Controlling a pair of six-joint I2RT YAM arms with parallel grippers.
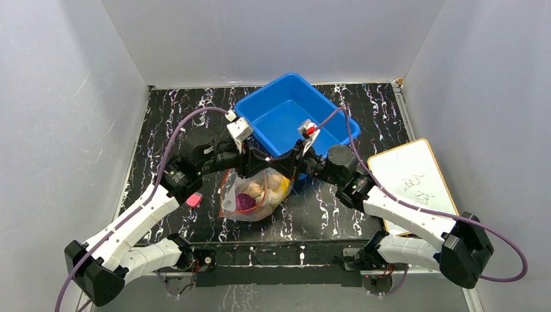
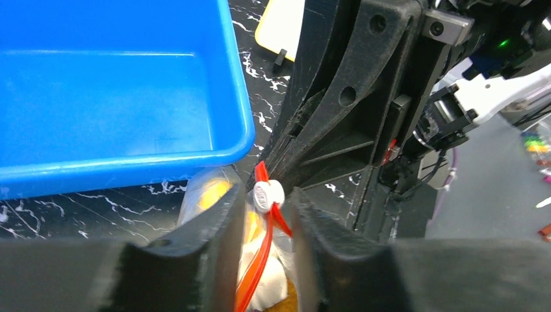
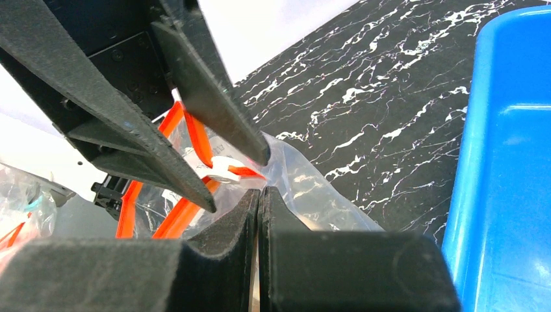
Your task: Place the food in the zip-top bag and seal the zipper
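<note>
The clear zip top bag [image 1: 239, 207] with its orange zipper stands on the black table, holding a purple onion [image 1: 245, 201], a pale bulb [image 1: 254, 190] and other food. A white slider [image 2: 268, 195] rides the zipper near its upper end. My left gripper is part open, its fingers on either side of the slider with gaps showing. Close beside it, my right gripper is shut at the bag's upper corner, where clear film runs up to its tips. How much film lies between those fingers is hard to see.
An empty blue bin [image 1: 286, 88] stands behind the bag. To the right lies a whiteboard [image 1: 416, 175], and a small pink block [image 1: 194, 199] is left of the bag. The two grippers nearly touch, leaving little room between them.
</note>
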